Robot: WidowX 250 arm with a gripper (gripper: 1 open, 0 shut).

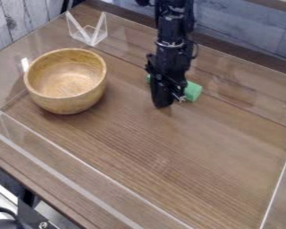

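My black gripper [164, 93] hangs down from the top middle onto a green object [192, 90] lying on the wooden table. The gripper covers much of that object's left part. Its fingers look closed, though the fingertips are dark and hard to separate; I cannot tell that anything is between them.
A wooden bowl [64, 79] stands at the left. A clear V-shaped plastic piece [86, 29] is at the back left. The front and right of the table [193, 170] are bare wood.
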